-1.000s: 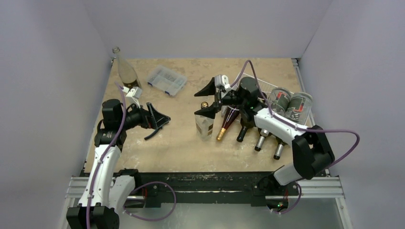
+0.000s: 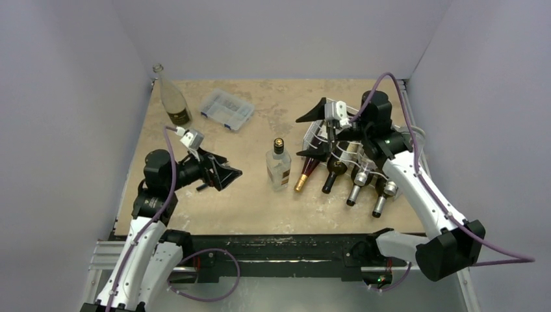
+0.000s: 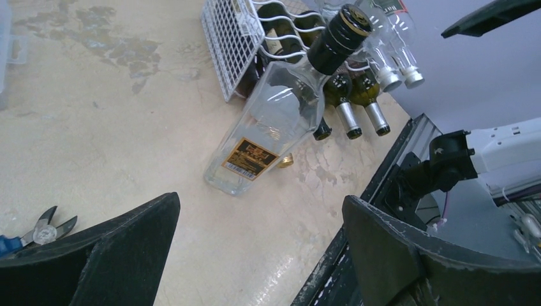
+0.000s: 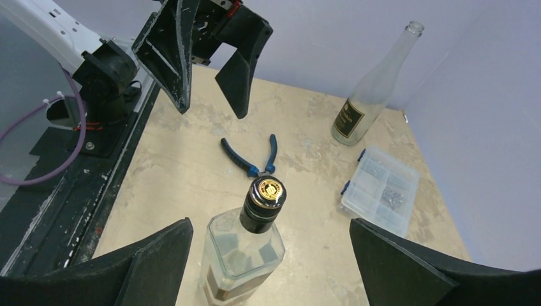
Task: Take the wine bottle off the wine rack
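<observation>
A clear square bottle (image 2: 278, 168) with a black cap stands upright on the table, left of the white wire rack (image 3: 233, 48). Several bottles lie in that rack with their necks toward the table's front, among them a dark red one with a gold neck (image 2: 302, 181) and a dark one (image 2: 335, 172). Above the rack, my right gripper (image 2: 304, 135) is open, its fingers spread and empty; it is clear of the square bottle (image 4: 239, 255). My left gripper (image 2: 229, 177) hangs over the table left of that bottle, also open and empty in its wrist view.
A tall clear bottle (image 2: 172, 101) stands at the back left, beside a clear compartment box (image 2: 227, 108). Blue-handled pliers (image 4: 255, 167) lie under the left gripper. The right arm covers part of the rack. The table's front middle is free.
My right gripper has backed off from the square bottle's neck, moving right and up over the rack, and its fingers are wider apart. The left gripper has shifted slightly right. The square bottle stays standing.
</observation>
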